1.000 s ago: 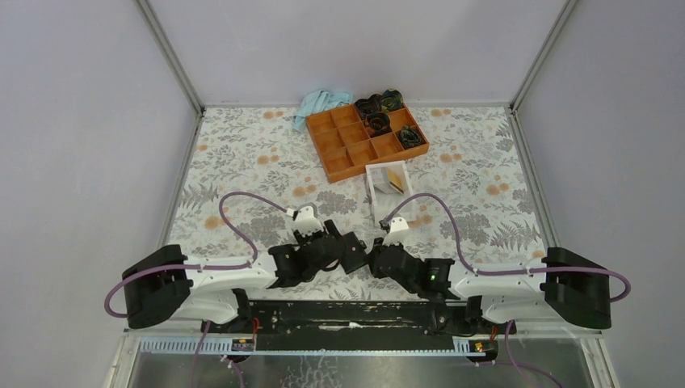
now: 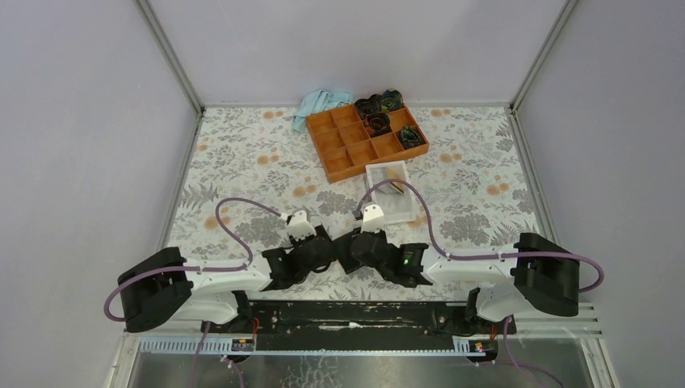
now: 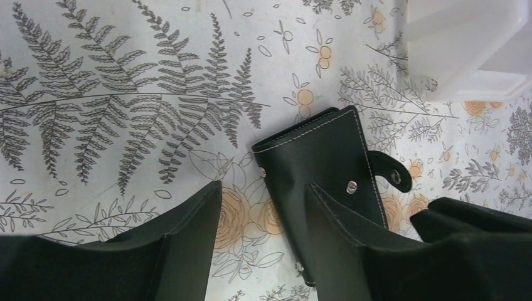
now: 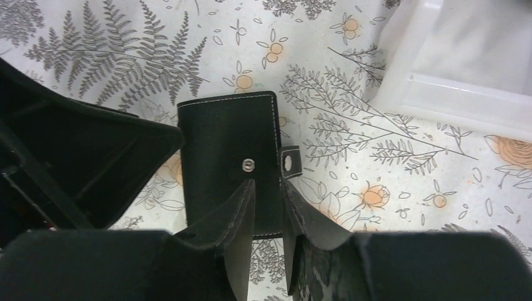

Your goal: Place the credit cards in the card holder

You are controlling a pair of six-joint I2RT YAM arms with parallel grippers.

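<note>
A black card holder point(image 3: 326, 163) with white stitching lies closed on the patterned cloth; its strap point(image 3: 390, 170) sticks out to the right, unfastened from the snap. In the left wrist view, my left gripper is open over the holder's left edge, with nothing held. Over the holder's lower part, in the right wrist view, my right gripper is open with a narrow gap and holds nothing. The cards point(image 2: 396, 183) appear to lie inside the white plastic bin point(image 2: 393, 217); they are too small to make out well.
Behind the bin stands an orange compartment tray point(image 2: 346, 172) with dark coiled items in several compartments. A light blue cloth point(image 2: 323, 101) is beside it. The two grippers are close together over the holder. Cloth on both sides of the table is clear.
My right arm has moved left and slightly away from the table's front edge, over the card holder. My left gripper has shifted a little left.
</note>
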